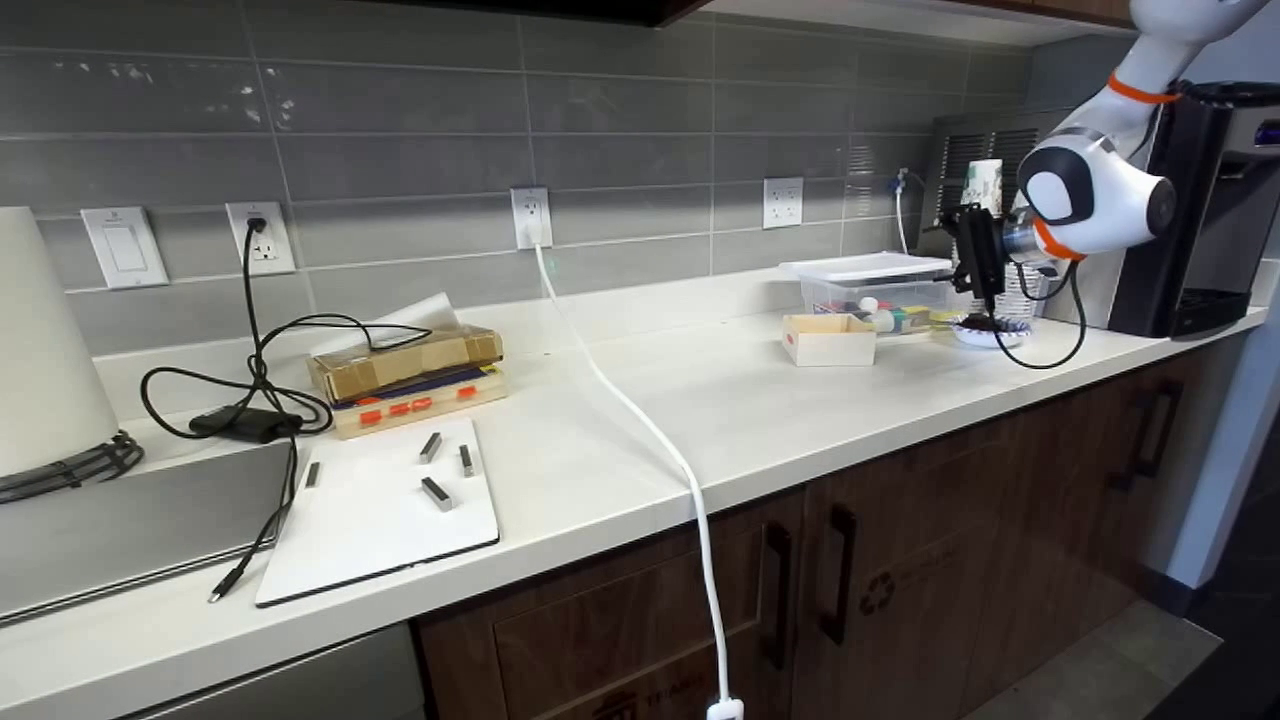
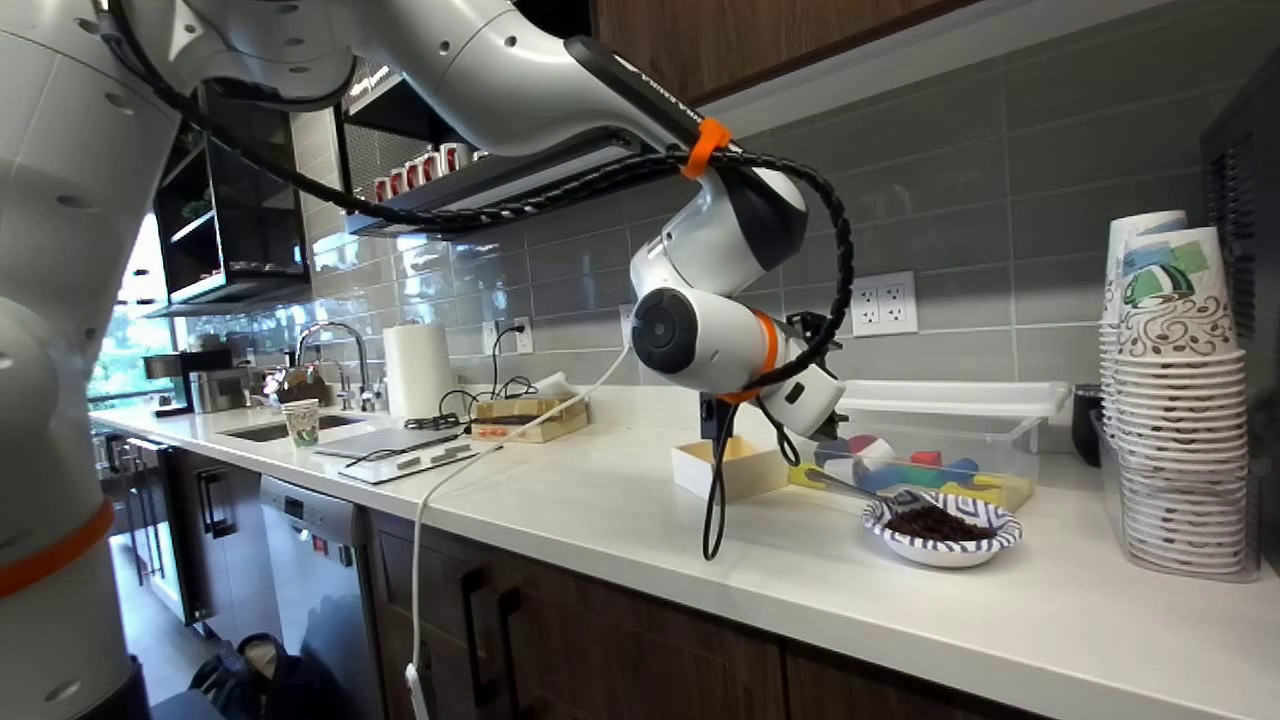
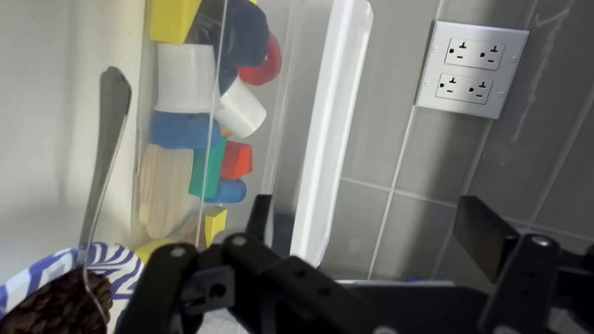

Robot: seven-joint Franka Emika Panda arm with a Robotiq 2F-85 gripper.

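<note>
My gripper is open in the wrist view, its two dark fingers wide apart with only the wall and the bin's edge seen behind the gap. A patterned bowl [image 2: 942,550] of dark beans stands on the counter, with a metal spoon [image 3: 103,144] leaning over its rim. Behind the bowl is a clear plastic bin [image 2: 1023,446] holding coloured blocks and white cups. In exterior view 2 the arm's wrist hides most of the gripper, which hangs above the counter near the bin. Exterior view 1 has it over the bowl's area, apart from the bowl.
A small open wooden box [image 1: 831,348] sits beside the bin. Stacked paper cups [image 2: 1176,408] stand right of the bowl. A white cable [image 1: 636,408] crosses the counter, and a white board [image 1: 372,528] bears several small metal pieces. Mid-counter is clear.
</note>
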